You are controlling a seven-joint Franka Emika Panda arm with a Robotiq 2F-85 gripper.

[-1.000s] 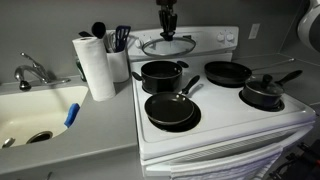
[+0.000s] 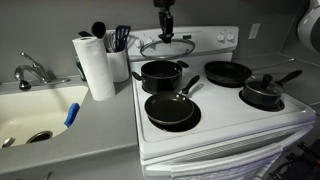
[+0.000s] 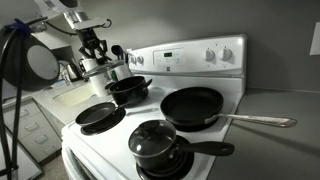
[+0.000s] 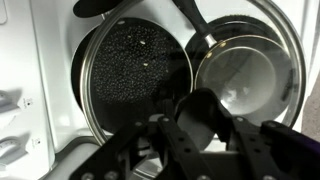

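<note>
My gripper (image 2: 167,32) is shut on the black knob of a round glass lid (image 2: 155,48), which hangs above the back left of the stove. Under the lid stands a black pot (image 2: 160,77) with its top uncovered and two side handles. In the wrist view the lid's metal rim (image 4: 87,75) spans most of the picture, with the gripper at its knob. Through the glass show the speckled inside of the pot (image 4: 135,75) and part of a frying pan (image 4: 250,80). A clear gap separates lid and pot.
Close in front of the pot sits a black frying pan (image 2: 170,108). A larger pan (image 3: 192,105) and a lidded saucepan (image 3: 155,145) occupy the right burners. Left on the counter stand a paper towel roll (image 2: 96,68) and a utensil holder (image 2: 118,66). The control panel (image 2: 210,40) rises behind.
The gripper's upper part has shifted slightly left in exterior view 1. The lid stays above the pot, still held, and the cookware has not moved.
</note>
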